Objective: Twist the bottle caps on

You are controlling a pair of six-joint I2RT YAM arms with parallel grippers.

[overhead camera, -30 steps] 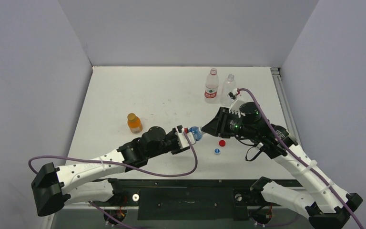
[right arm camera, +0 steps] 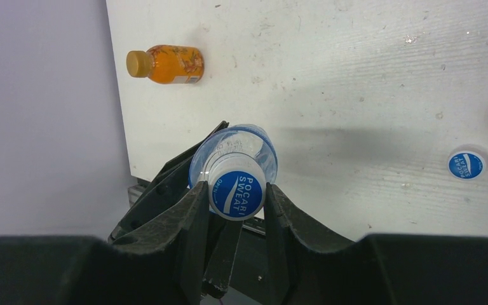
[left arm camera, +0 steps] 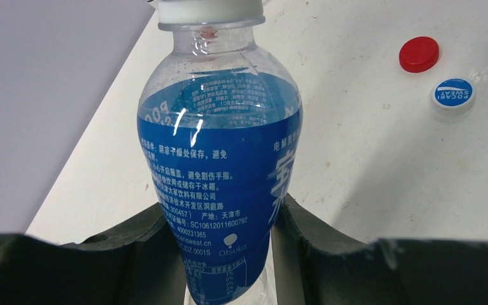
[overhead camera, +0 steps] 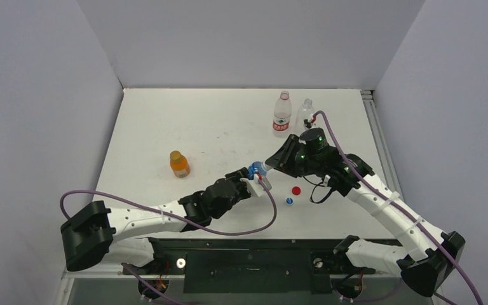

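A clear bottle with a blue label (left arm camera: 222, 159) is held by its body, with my left gripper shut on it. On its mouth sits a white cap (right arm camera: 236, 194) with a blue top, clasped between the fingers of my right gripper. The cap's white side shows above the neck in the left wrist view. Two loose caps lie on the table: a red cap (left arm camera: 419, 54) and a white-and-blue cap (left arm camera: 454, 93). At the back right stand a bottle with a red-and-white label (overhead camera: 282, 114) and a clear bottle (overhead camera: 304, 115), both uncapped.
An orange bottle with a yellow cap (overhead camera: 179, 164) stands on the left of the white table (overhead camera: 184, 121). My right arm's wrist is close to the clear bottle at the back. The table's middle and back left are clear.
Both arms have shifted and rotated a little, with the purple hoses swinging right on the left arm. The held bottle and cap stay together, moving slightly up and left in the top view.
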